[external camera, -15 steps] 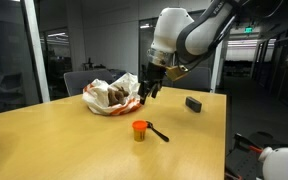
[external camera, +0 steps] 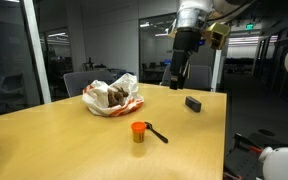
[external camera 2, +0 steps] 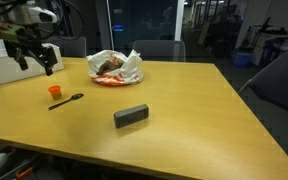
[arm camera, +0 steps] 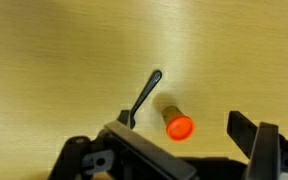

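A small orange cup (external camera: 138, 131) stands upright on the wooden table, with a dark spoon (external camera 2: 66, 102) lying beside it. From above, in the wrist view, the cup (arm camera: 180, 128) shows between my fingers' sides of the picture, and the spoon's dark handle (arm camera: 146, 92) runs up to its left. My gripper is open and empty, its fingers wide apart. It hangs well above the tabletop, touching nothing; in exterior view 2 the gripper (external camera 2: 32, 60) is at the upper left, higher than the cup.
A white and red bag (external camera 2: 115, 68) with something brown in it lies toward the back of the table. A dark grey block (external camera 2: 131, 116) rests apart from the cup. A white box stands at the left in exterior view 2. Much of the tabletop is bare.
My arm has moved to the right and upward in exterior view 1, and now hangs above the cup and spoon. The spoon, bag and block look unmoved.
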